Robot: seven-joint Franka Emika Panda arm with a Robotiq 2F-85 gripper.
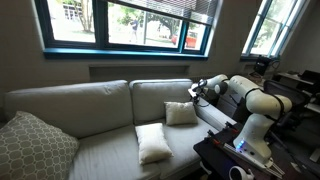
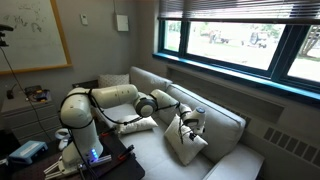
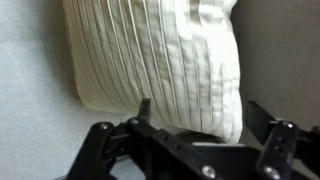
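Note:
A cream striped pillow (image 3: 155, 60) fills much of the wrist view. My gripper is open, its dark fingers (image 3: 146, 112) spread wide across the pillow's lower edge; whether they touch it cannot be told. In the first exterior view that pillow (image 1: 181, 114) leans on the sofa's backrest at the right end, and the gripper (image 1: 197, 97) is at its upper right corner. From the other side, the pillow (image 2: 182, 143) stands tilted on the seat with the gripper (image 2: 193, 131) at its upper part.
A second light pillow (image 1: 153, 143) lies on the middle of the grey sofa (image 1: 95, 103). At the left end rests a patterned pillow (image 1: 34, 148). The dark table (image 1: 222, 160) holds the arm's base. Open seat space lies left of the middle pillow.

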